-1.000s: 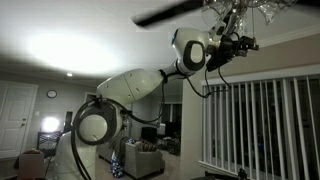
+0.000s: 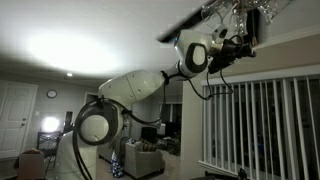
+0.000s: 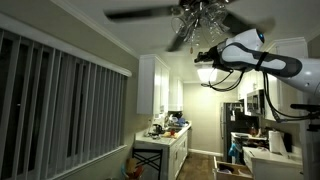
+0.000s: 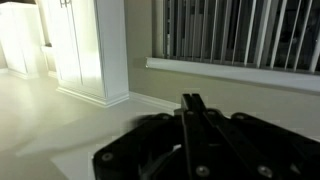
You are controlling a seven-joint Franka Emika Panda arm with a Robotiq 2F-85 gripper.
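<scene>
My gripper (image 2: 240,46) is raised high near the ceiling, just under the ceiling fan's glass light cluster (image 2: 242,14). The wrist view has its fingers (image 4: 187,108) drawn close together, pointing toward the blinds, and I cannot make out what lies between them. Exterior view 2 shows the gripper (image 3: 204,57) below and right of the glass lights (image 3: 200,18), and a fan blade (image 3: 150,12) stretches across the top. Whether the gripper touches anything hanging from the fan is too small to tell. A dark blur beside the gripper in the wrist view is unclear.
Vertical blinds (image 2: 262,125) cover the window beside the arm. White cabinets (image 3: 153,84) hang on the wall beyond. A sofa (image 2: 143,160) stands in the room behind. The air below the gripper looks clear.
The fan blades stand at different angles in each frame, and the glass lights look slightly shifted. My arm holds nearly the same pose, and the gripper's fingers are now close together.
</scene>
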